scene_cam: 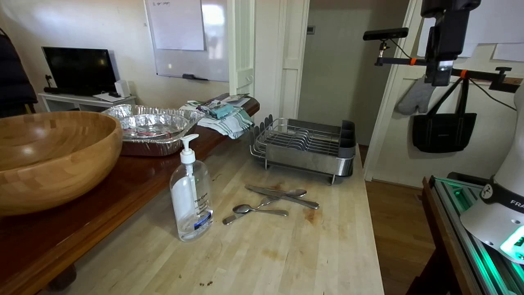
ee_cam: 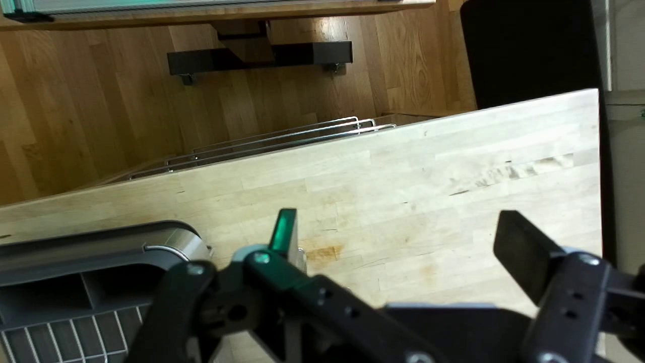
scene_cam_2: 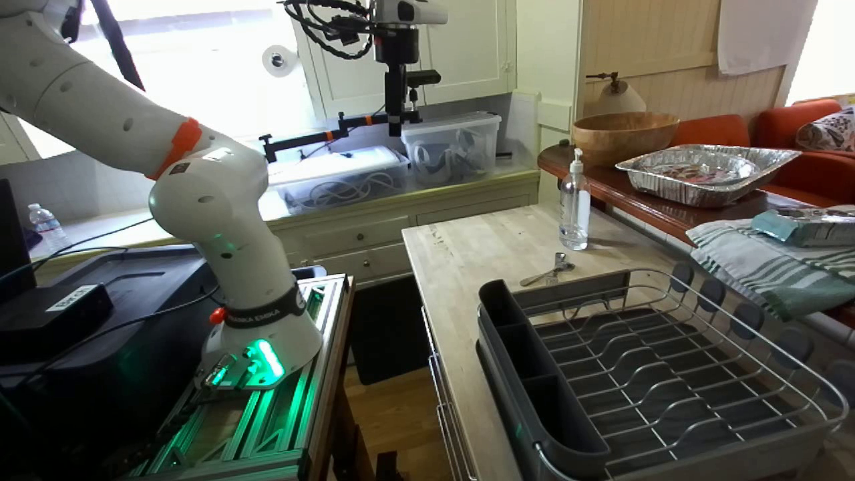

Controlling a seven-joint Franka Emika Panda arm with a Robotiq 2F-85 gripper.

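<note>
High above the counter, my gripper stands open, its two fingers wide apart and only bare wood visible between them. From the side it [scene_cam: 439, 76] hangs well clear of everything on the counter. Several pieces of silver cutlery lie loosely crossed on the wood, among them a spoon [scene_cam: 242, 209] and a knife [scene_cam: 299, 201]. Behind them sits a metal dish rack [scene_cam: 299, 158] with a dark cutlery holder [scene_cam_2: 535, 377], whose compartments look empty. The wrist view catches a corner of the rack [ee_cam: 181, 239], while my gripper hides most of the cutlery there.
A clear pump bottle [scene_cam: 190, 206] stands upright beside the cutlery. On the adjoining dark table are a wooden bowl [scene_cam: 59, 162], foil trays [scene_cam: 162, 123] and a striped towel [scene_cam: 231, 125]. The near part of the counter [scene_cam: 294, 260] is free.
</note>
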